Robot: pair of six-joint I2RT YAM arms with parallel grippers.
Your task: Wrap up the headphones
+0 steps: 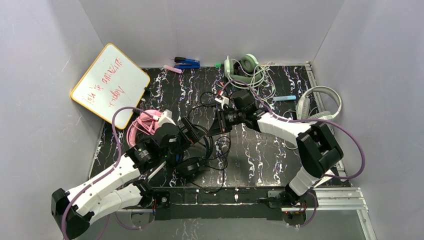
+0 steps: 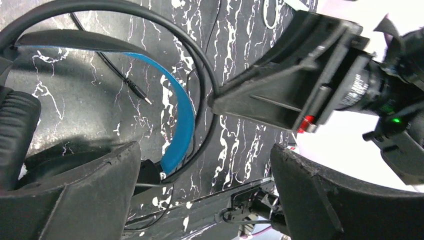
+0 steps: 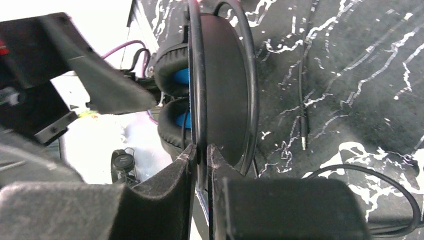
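Note:
Black headphones with a blue inner band show in the top view, one ear cup [image 1: 188, 167] low beside the left arm. In the left wrist view their blue band [image 2: 184, 120] and outer black hoop [image 2: 205, 62] curve past the open fingers of my left gripper, with nothing between its fingers. My right gripper is shut on the hoop [image 3: 198, 75] of the headband. Both ear cups [image 3: 172, 70] hang on the far side of the band. A loose cable with a plug [image 3: 304, 135] lies on the table. The two grippers are close together in the top view.
Pink headphones [image 1: 150, 120] lie under the left arm. Green headphones [image 1: 250, 67] with a tangled cord stand at the back, white ones [image 1: 322, 92] at the right. A whiteboard [image 1: 107, 85] leans at the left. The front right of the table is clear.

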